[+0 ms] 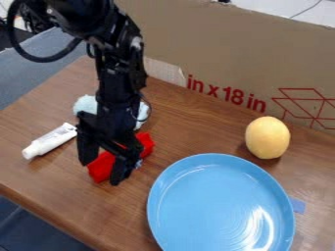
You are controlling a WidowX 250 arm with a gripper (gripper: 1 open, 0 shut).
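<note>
My black gripper (108,157) is low over a red cylinder (101,169) on the wooden table, its open fingers coming down around the middle of the cylinder and hiding part of it. A white tube (47,142) lies just to the left. A pale rolled cloth or cylinder (85,103) lies behind the gripper, mostly hidden by it.
A blue plate (220,206) fills the front right of the table. A yellow potato-like object (267,138) stands behind it. A cardboard box (236,59) walls the back. The table's left edge drops off beside the tube.
</note>
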